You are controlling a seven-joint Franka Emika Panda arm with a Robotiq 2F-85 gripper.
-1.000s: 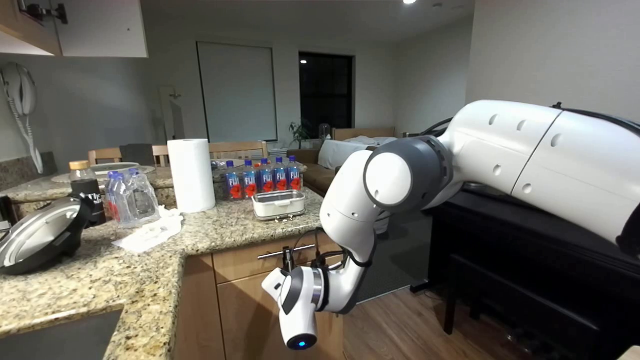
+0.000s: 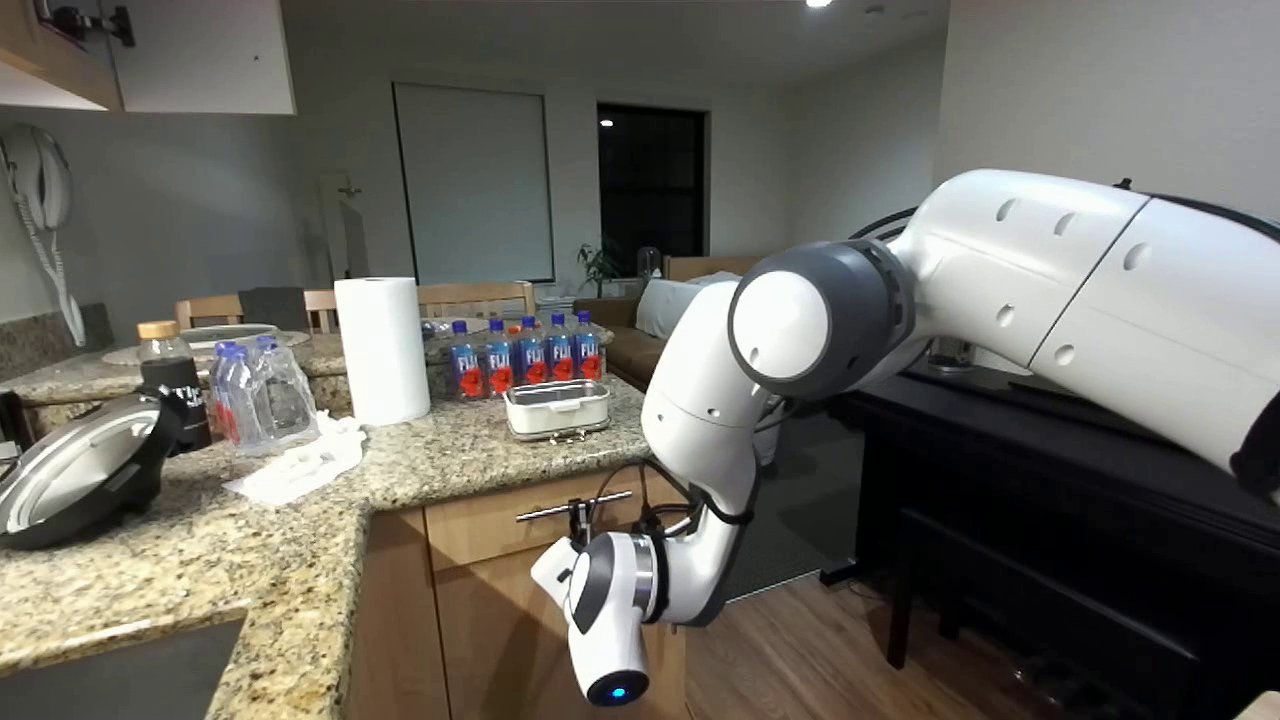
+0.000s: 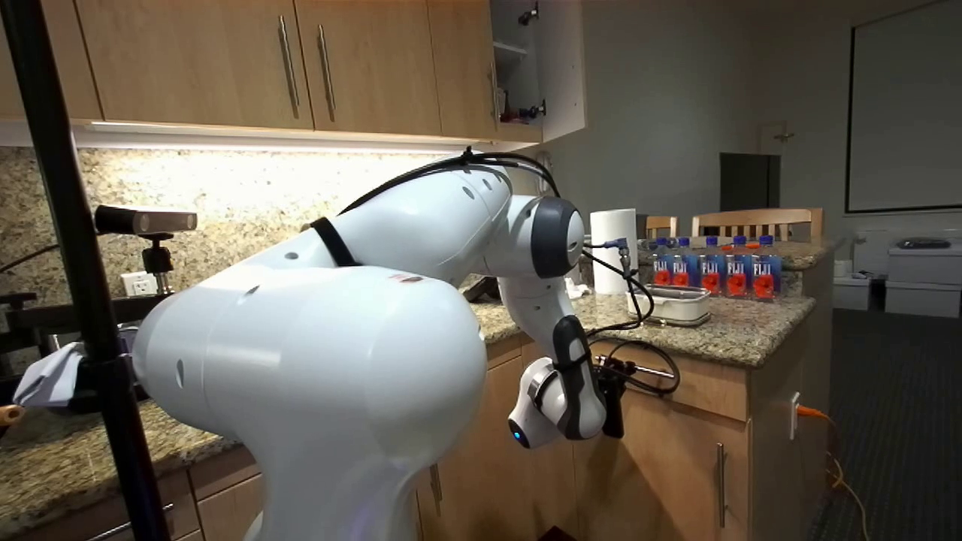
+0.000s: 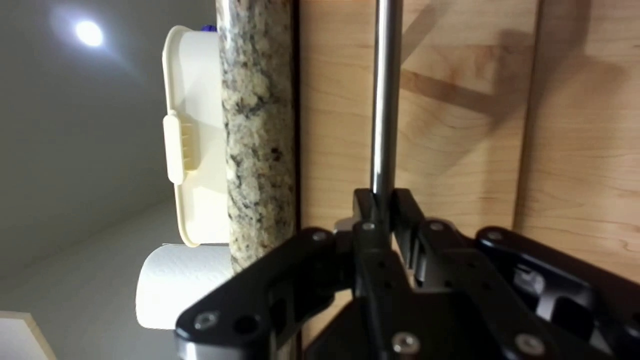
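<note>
A metal bar handle (image 4: 385, 102) is fixed across the front of a light wood drawer (image 4: 342, 120) under the countertop. My gripper is shut on this handle, its black fingers (image 4: 405, 207) on either side of the bar. In exterior view 1 the gripper (image 2: 581, 516) meets the handle (image 2: 552, 509) near the middle of its length, and the drawer front (image 2: 480, 528) looks flush with the cabinet. In exterior view 2 the arm hides part of the drawer, and the bar's right end (image 3: 654, 370) shows past the cables.
Above the drawer, a white open-topped container (image 2: 558, 408), a paper towel roll (image 2: 384, 350) and several water bottles (image 2: 528, 358) stand on the granite counter (image 2: 456, 458). A cabinet door (image 2: 498, 624) lies below. Open floor (image 2: 780, 642) extends to the right.
The forearm and elbow have risen slightly, and the wrist has shifted a little to the right and down. The gripper stays at the handle, and the drawer shows no clear movement.
</note>
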